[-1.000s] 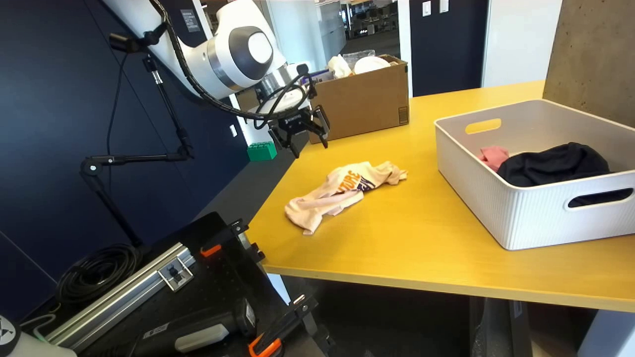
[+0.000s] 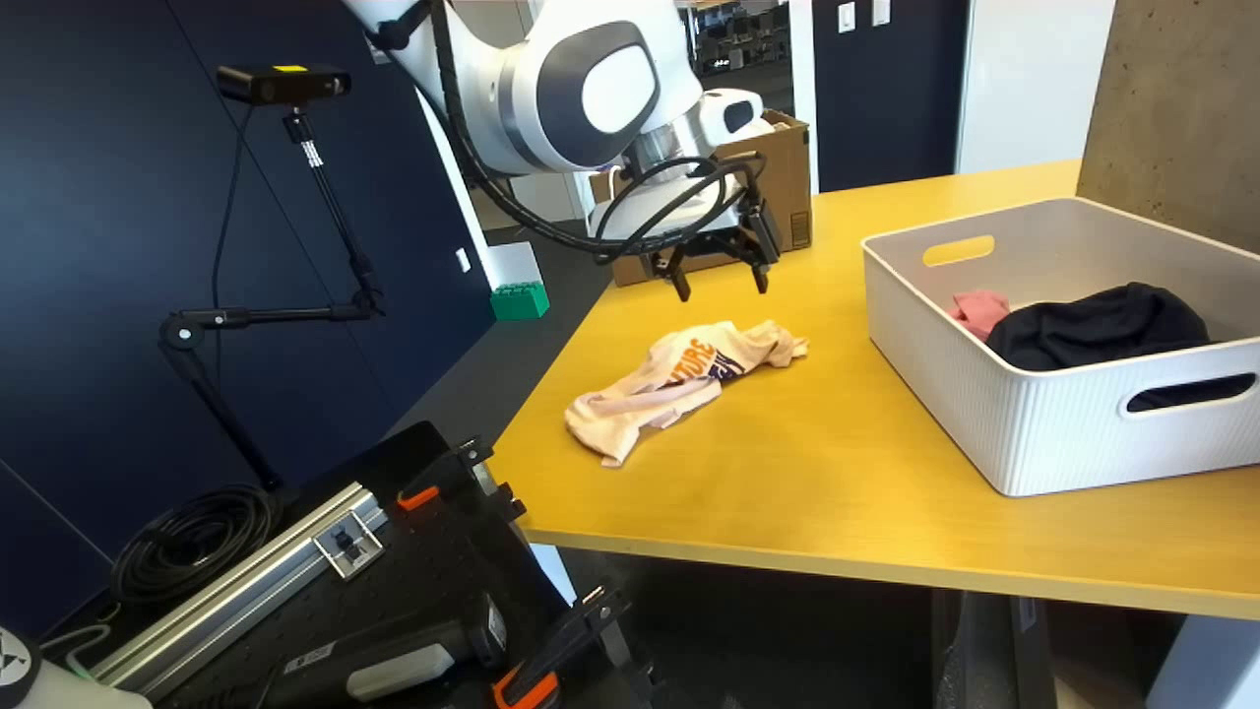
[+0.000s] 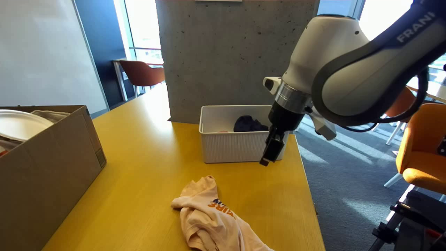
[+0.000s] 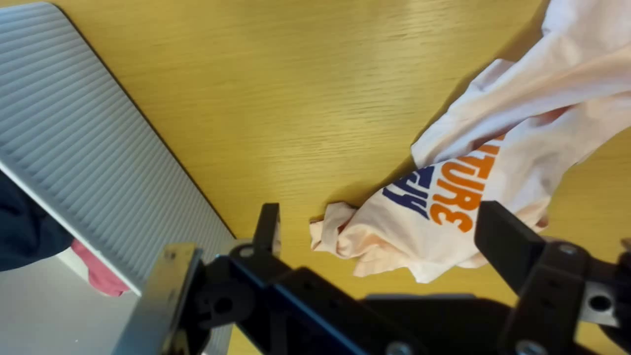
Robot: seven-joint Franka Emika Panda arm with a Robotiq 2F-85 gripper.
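Observation:
A crumpled pale peach shirt [image 2: 673, 380] with orange and navy lettering lies on the yellow table. Above its far end in exterior view 1, my gripper [image 2: 723, 290] hangs open, its fingers spread and pointing down, clear of the cloth. In the wrist view the shirt [image 4: 408, 236] stretches from between the fingertips to the upper right. Nothing is gripped. In exterior view 2 the shirt [image 3: 209, 217] shows in the foreground, partly cut off at the bottom edge.
A white ribbed bin [image 2: 945, 384] holds a black cloth [image 2: 1099, 327] and a pink cloth [image 2: 978, 312]. A cardboard box [image 3: 46, 167] stands on the table's other side. Bare tabletop [image 2: 815, 461] lies between shirt and bin. A concrete pillar [image 3: 234, 62] rises behind the bin.
In exterior view 1 the arm and gripper have moved right, from near the table's left edge to over the shirt's far end. The shirt and bin have not moved.

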